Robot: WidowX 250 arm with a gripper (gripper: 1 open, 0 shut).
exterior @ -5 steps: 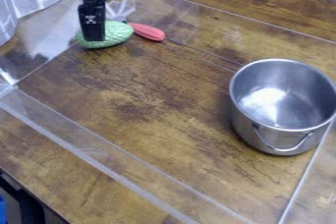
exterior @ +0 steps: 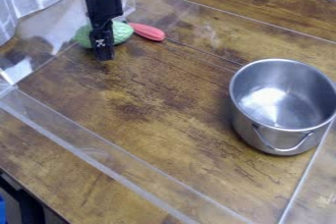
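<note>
My black gripper (exterior: 102, 43) hangs low at the back left, right over a pale green, bumpy oblong object (exterior: 118, 31), its tip reaching down onto or in front of it. Whether the fingers are open or shut I cannot tell. A red, elongated object (exterior: 148, 31) lies just to the right of the green one.
A steel pot (exterior: 282, 107) stands on the right of the wooden table (exterior: 157, 120). Clear plastic walls edge the area on the left, bottom and right. The middle of the table is clear.
The gripper has moved down onto the green object. The pot and red object stay where they were.
</note>
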